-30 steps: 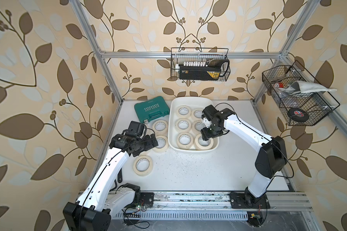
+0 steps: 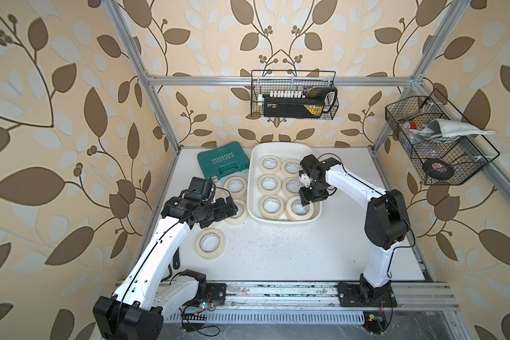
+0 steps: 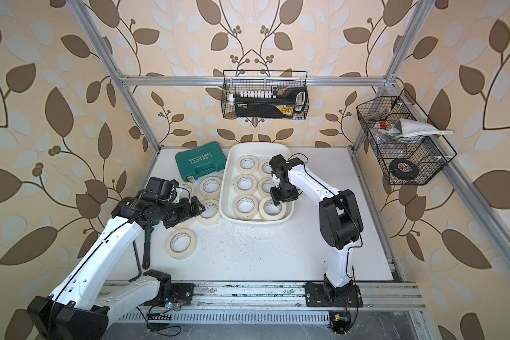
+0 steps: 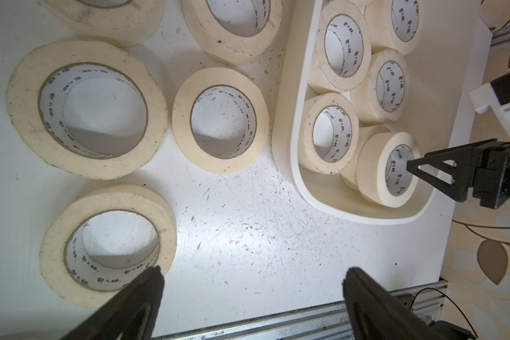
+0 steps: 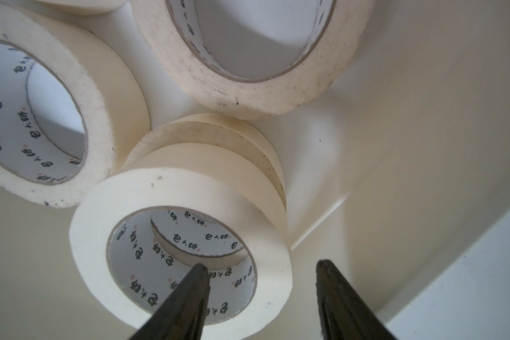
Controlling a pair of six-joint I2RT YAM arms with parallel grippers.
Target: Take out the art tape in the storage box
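A white storage box [image 2: 254, 209] holds several rolls of cream masking tape. In its near right corner one roll lies stacked on another [image 5: 181, 181]; my right gripper is just above, one fingertip over the top roll's core, the other outside its rim, fingers apart, nothing visibly gripped. My left gripper hangs open over several loose rolls [image 4: 220, 164] on the table left of the box, holding nothing.
A green case [image 3: 201, 161] lies at the back left. Wire baskets [image 2: 293, 102] hang on the back and right frame. The front middle and right of the table [image 2: 334, 249] are clear.
My right arm has shifted slightly left, its elbow more upright, with the gripper over the same corner. My left gripper has moved slightly right. The rolls look unmoved.
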